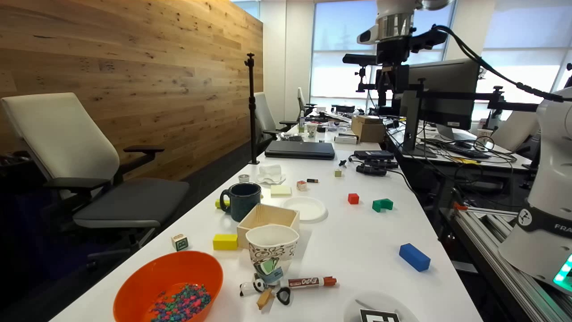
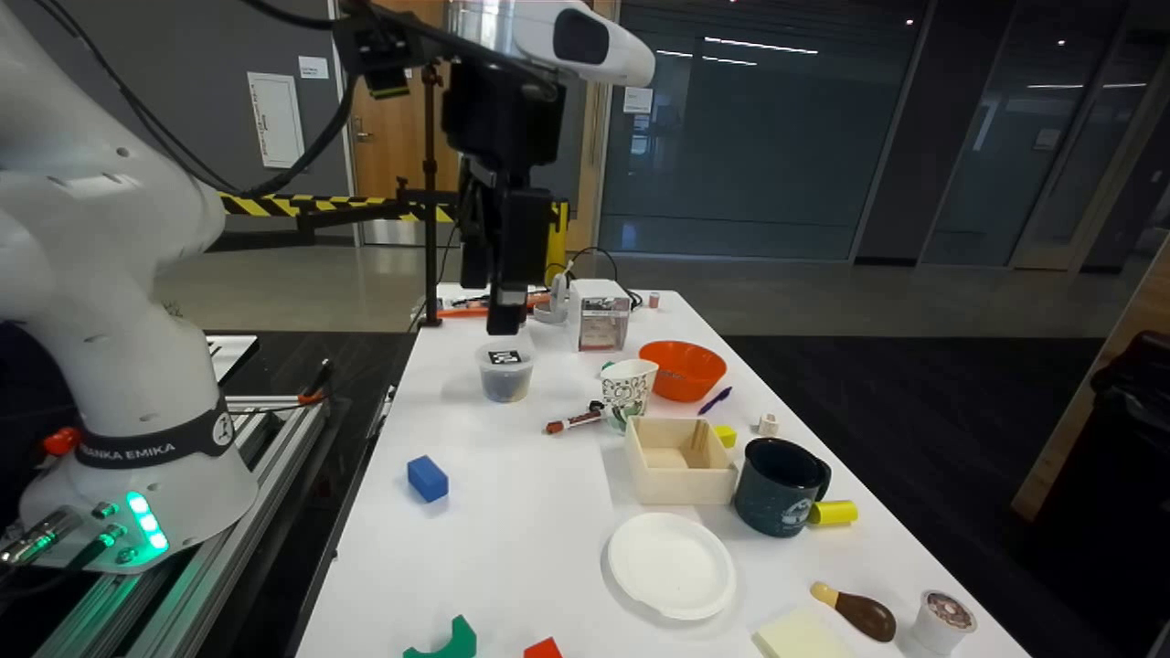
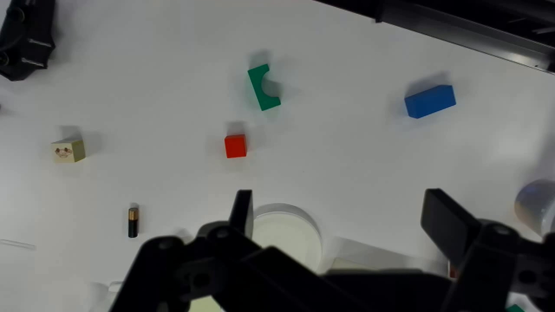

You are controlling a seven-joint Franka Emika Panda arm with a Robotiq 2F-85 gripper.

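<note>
High over the white table, my gripper hangs pointing down, its fingers spread wide and only air between them; in exterior view 2 the gripper (image 2: 506,313) is well clear of the tabletop. Below it in the wrist view lie a red cube (image 3: 235,146), a green arch block (image 3: 264,88) and a blue block (image 3: 430,101). Partly behind the left finger is a white plate (image 3: 291,236). In exterior view 1, a wooden box (image 1: 276,214) stands between a dark mug (image 1: 244,201) and a patterned paper cup (image 1: 273,244).
An orange bowl (image 1: 145,276) holds small colourful pieces. A marker (image 1: 311,281), a yellow block (image 1: 225,242) and a lidded tub (image 2: 505,376) stand or lie around it. A closed laptop (image 1: 300,150) lies farther off. Bare table separates the blue block from the plate.
</note>
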